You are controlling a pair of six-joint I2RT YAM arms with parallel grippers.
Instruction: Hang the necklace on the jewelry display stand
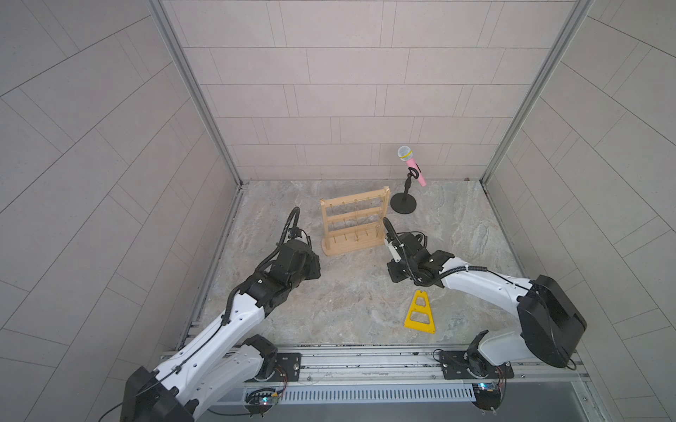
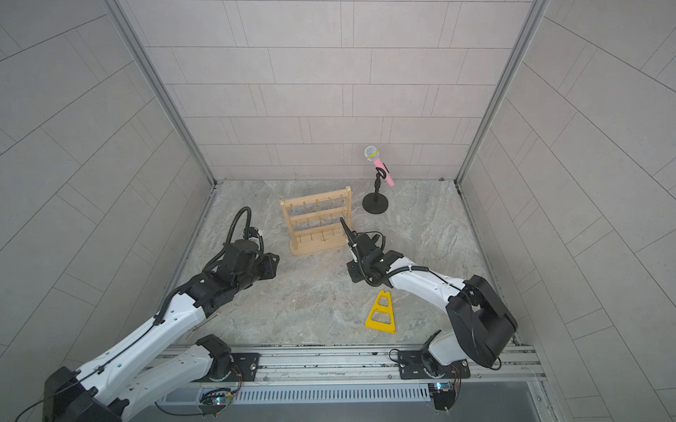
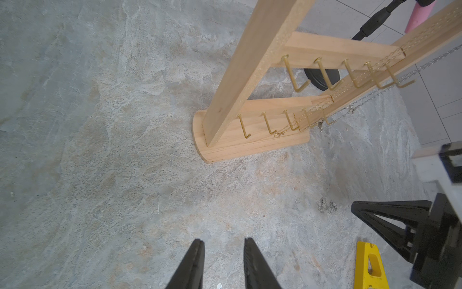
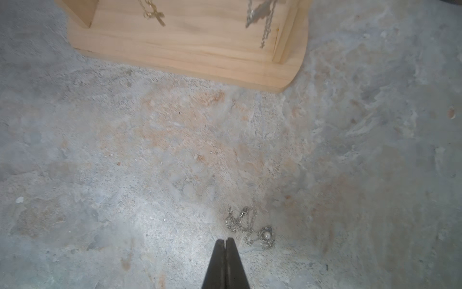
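A thin silver necklace (image 4: 247, 227) lies bunched on the table, with a small round pendant at its right end in the right wrist view. It also shows as a small tangle (image 3: 327, 206) in the left wrist view. Just this side of it, my right gripper is shut, tips together, with nothing visible between them. The wooden display stand (image 1: 353, 240) has rows of brass hooks; a gold chain with a cross (image 4: 155, 16) and silver chains (image 4: 266, 31) hang at its right part. My left gripper is open and empty over bare table, front-left of the stand.
A yellow triangular piece (image 1: 420, 313) lies in front of the right arm. Behind the stand, to the right, a pink microphone (image 1: 415, 171) sits on a black round-based holder (image 1: 402, 203). Table between the two grippers is clear except for the silver necklace.
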